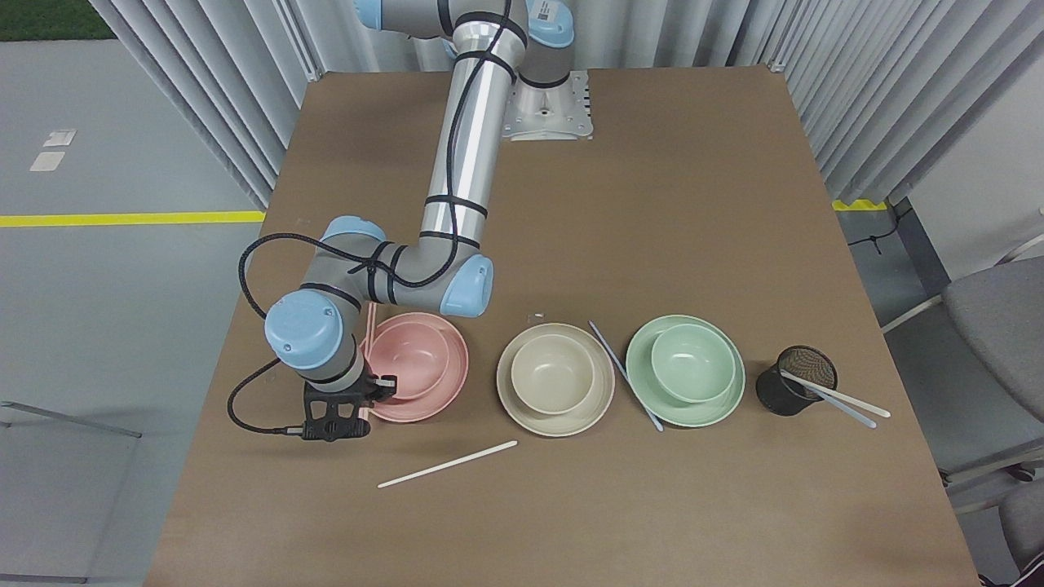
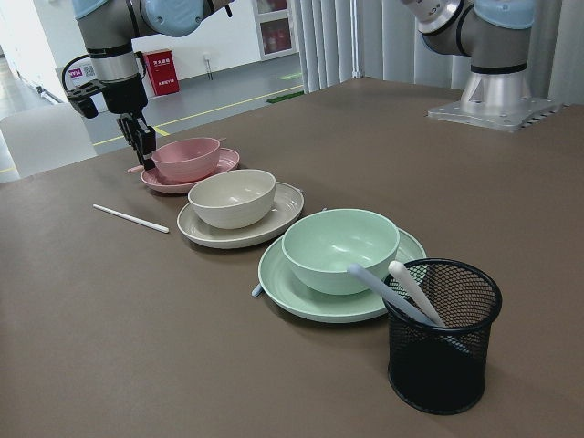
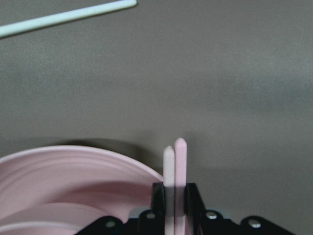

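My gripper sits low at the left edge of the pink plate [image 1: 442, 391], beside the pink bowl [image 2: 186, 160]. In the wrist view two chopsticks, a pink one [image 3: 180, 152] and a paler one [image 3: 168, 159], lie side by side between its black fingers, which look closed round them. A lone white chopstick [image 1: 447, 464] lies on the table in front of the plates.
Cream bowl and plate [image 1: 553, 372] stand centre, a blue chopstick [image 1: 624, 375] between them and the green bowl and plate [image 1: 692, 363]. A black mesh cup [image 1: 788, 386] holding chopsticks stands right. The table's front is mostly clear.
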